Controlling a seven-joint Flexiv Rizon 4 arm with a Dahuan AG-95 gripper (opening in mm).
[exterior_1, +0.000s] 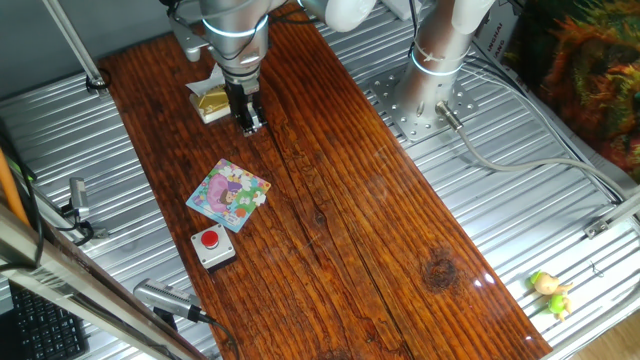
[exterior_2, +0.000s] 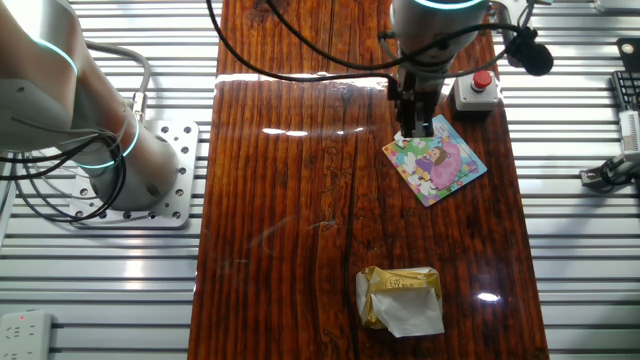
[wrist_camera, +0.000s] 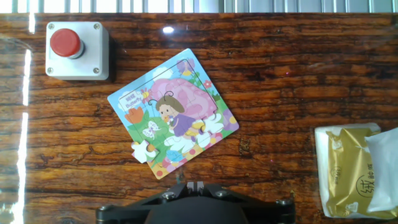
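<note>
A square butterfly puzzle with a girl and a pink wing lies flat on the wooden table. At its edge, in the lower left of the wrist view, a small white puzzle piece sits askew, partly over the border and partly on the wood. My gripper is at the bottom of the wrist view, its fingertips close together and nothing visible between them. Exterior view 1 has the gripper above the table, apart from the puzzle and just to the right of the tissue pack.
Beside the puzzle stands a grey box with a red button. A gold and white tissue pack lies on the table's other side of the puzzle. The wide strip of table towards the robot base is bare.
</note>
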